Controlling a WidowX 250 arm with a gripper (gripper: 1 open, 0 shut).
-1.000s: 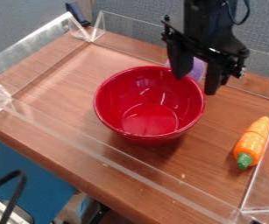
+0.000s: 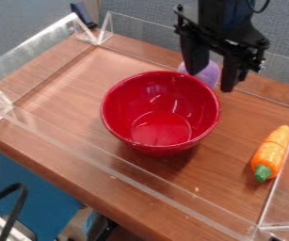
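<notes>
A red bowl (image 2: 159, 113) sits in the middle of the wooden board. Behind it a purple object (image 2: 203, 72) is mostly hidden by the black gripper (image 2: 212, 68), which hangs over it at the back of the board. Its two fingers straddle the area of the purple object; whether anything is held between them cannot be told. An orange toy carrot (image 2: 271, 151) with a green end lies at the right side, apart from the bowl.
Clear plastic walls edge the board (image 2: 53, 99) along its sides. The left part of the board is bare. A blue floor and a black cable lie below at the lower left, off the board.
The gripper has shifted slightly up. The bowl and carrot have not moved.
</notes>
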